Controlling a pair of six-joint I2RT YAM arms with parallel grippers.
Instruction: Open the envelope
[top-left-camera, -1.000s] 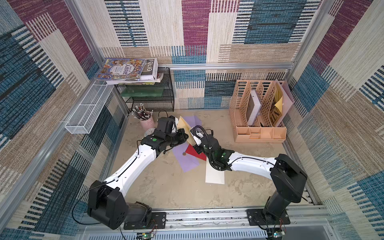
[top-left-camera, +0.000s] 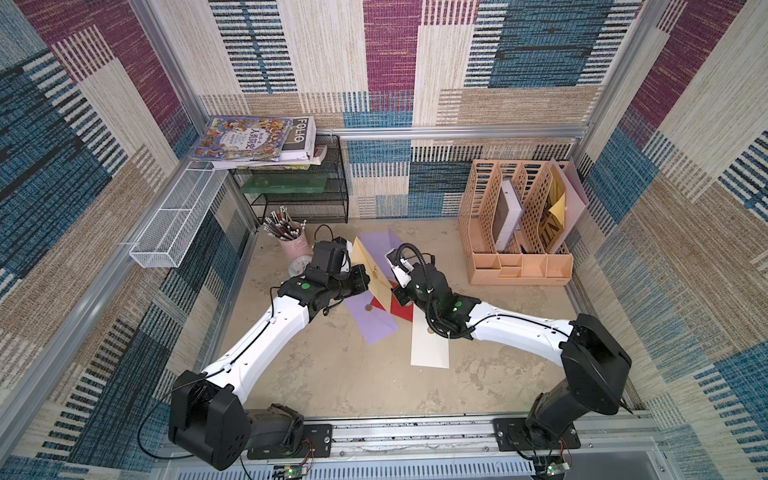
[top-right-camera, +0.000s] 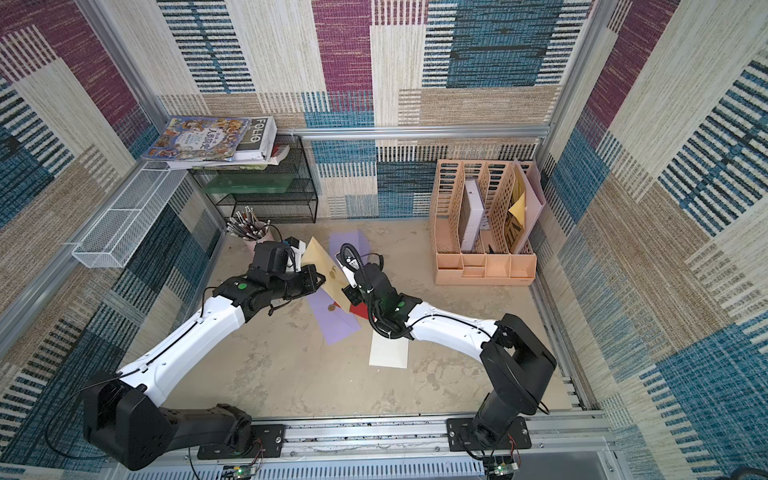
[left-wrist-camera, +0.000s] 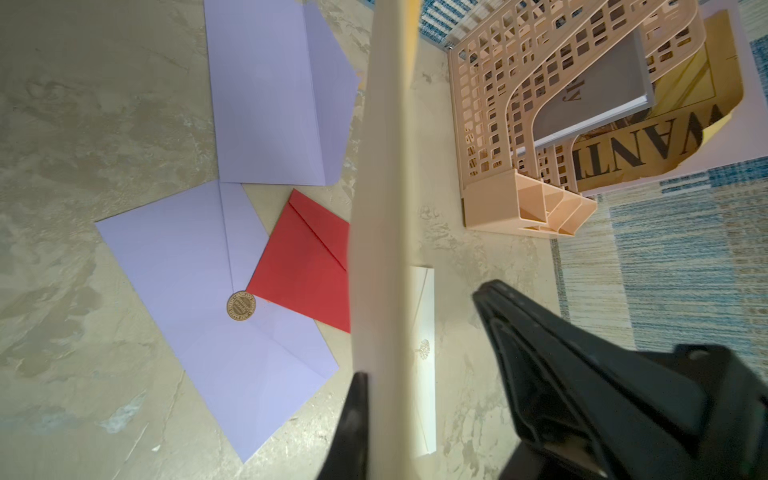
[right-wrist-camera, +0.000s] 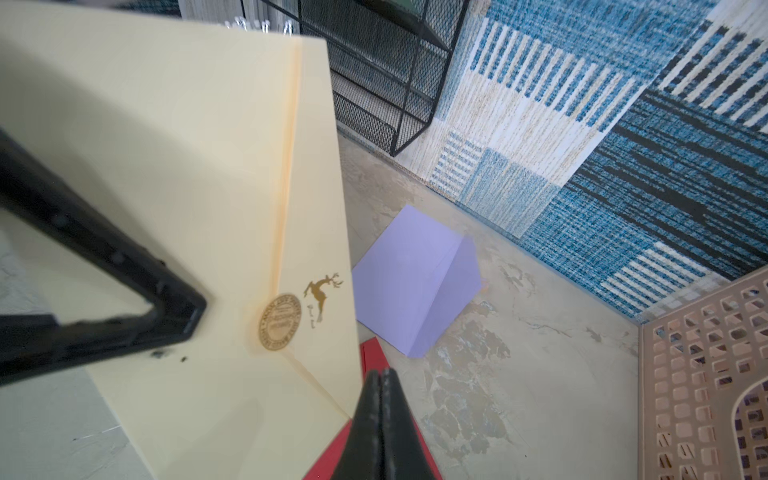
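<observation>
A cream envelope with a gold seal and deer print stands raised in my left gripper (top-left-camera: 358, 276), shut on it; in the left wrist view it appears nearly edge-on. My right gripper faces the envelope's lower right edge, shut with nothing visible between its fingers. Beneath, on the table, lie lavender envelopes (left-wrist-camera: 184, 312), a red envelope (left-wrist-camera: 296, 256) and a white envelope (top-left-camera: 429, 352).
A pink file organiser (top-left-camera: 520, 270) stands back right. A black mesh shelf (top-left-camera: 340, 212) with books and a pen cup (top-left-camera: 294, 249) are back left. The table's front is clear.
My left gripper has drawn slightly to the left with the cream envelope, and my right gripper has moved to the right, widening the space between them.
</observation>
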